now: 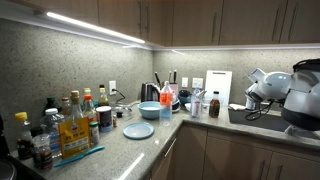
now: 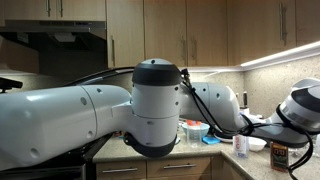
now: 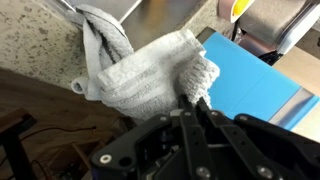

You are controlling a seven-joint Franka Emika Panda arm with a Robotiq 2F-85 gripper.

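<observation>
In the wrist view, a white cloth (image 3: pixel 150 75) hangs bunched at the fingertips of my gripper. The fingers are shut on part of it, and the fingers hide the pinched spot. A greyer fold of cloth (image 3: pixel 104 42) extends toward the upper left, over a speckled counter. In exterior view 1, the arm (image 1: pixel 300 100) reaches in from the right over the sink (image 1: pixel 258 121). There the gripper is small and dark, and the cloth is hard to make out.
In the wrist view a flat blue object (image 3: pixel 235 72) lies beside the cloth. A brown bottle (image 1: pixel 214 105) and a clear bottle (image 1: pixel 197 103) stand left of the sink. Several bottles crowd the left counter; a blue plate (image 1: pixel 138 130) has bare counter around it.
</observation>
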